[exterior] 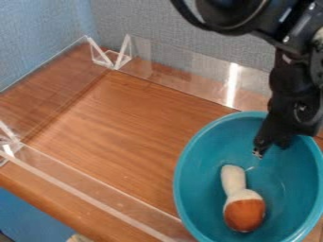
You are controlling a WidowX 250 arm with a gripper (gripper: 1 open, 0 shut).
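A teal plastic bowl (199, 189) sits at the lower right of the camera view. Inside it lies a toy mushroom (244, 210) with a white stem and orange-brown cap. My black gripper (260, 151) reaches down to the bowl's upper rim, above the mushroom's stem and apart from it. Its fingertips are small and dark, so what is between them cannot be made out.
The wooden table top (127, 132) is clear to the left of the bowl. Clear acrylic walls with white corner brackets (111, 55) border it at the back and left. A textured grey wall stands behind.
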